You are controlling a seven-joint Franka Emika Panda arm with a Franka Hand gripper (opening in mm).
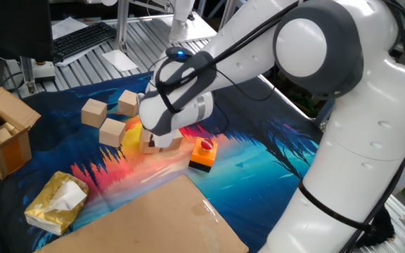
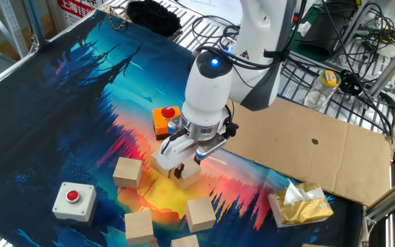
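Observation:
Wooden cubes lie on the colourful mat. In exterior view 2 my gripper (image 2: 188, 167) points down over one wooden cube (image 2: 188, 180), its dark-tipped fingers (image 2: 179, 171) apart at that cube. Whether they press on its sides cannot be told. A second cube (image 2: 160, 164) stands close beside it, partly behind the gripper. Exterior view 1 shows the same pair, a left cube (image 1: 147, 145) and a right cube (image 1: 174, 143), largely covered by the hand. Other loose cubes include one (image 1: 94, 112) at the back left and one (image 1: 112, 132) nearer.
An orange button box (image 1: 202, 154) stands close to the gripper; a white button box (image 2: 75, 204) is farther off. A cardboard sheet (image 1: 157, 218), a gold tissue pack (image 1: 57, 204) and an open carton (image 1: 9, 151) of blocks lie around. The colourful mat's right side is clear.

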